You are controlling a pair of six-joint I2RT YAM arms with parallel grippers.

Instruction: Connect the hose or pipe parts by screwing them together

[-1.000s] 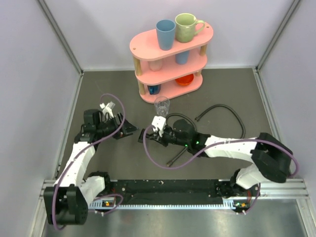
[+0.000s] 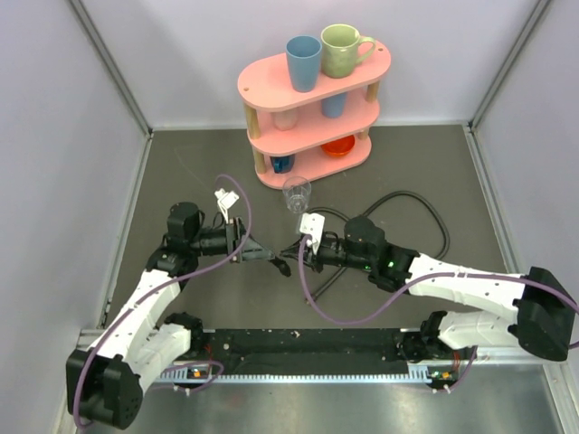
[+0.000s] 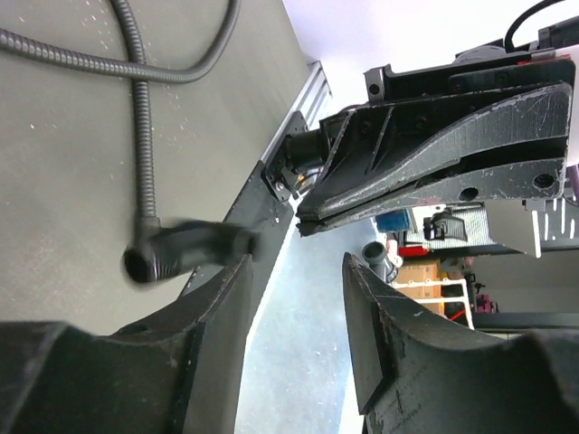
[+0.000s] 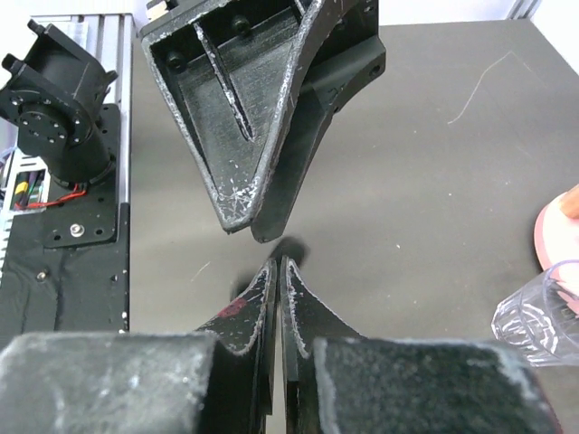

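Observation:
The black T-shaped pipe part (image 3: 190,249) is motion-blurred below the grippers, near the middle of the top view (image 2: 282,267); whether it is in the air or touching the floor I cannot tell. My right gripper is shut with nothing between its fingertips, the blurred part beyond them. My left gripper faces the right one, its fingers apart and empty. Grey corrugated hoses (image 2: 434,217) lie on the floor under and behind the right arm; one shows in the left wrist view (image 3: 143,145) beyond the blurred part.
A pink three-tier shelf (image 2: 308,136) with cups and a bowl stands at the back. A clear glass (image 2: 297,193) stands in front of it, close behind the grippers. The floor at left (image 2: 172,154) is bare.
The pipe part has left my right gripper's fingers and moved downward. My left gripper has moved right and turned toward the right gripper, which has also shifted rightward.

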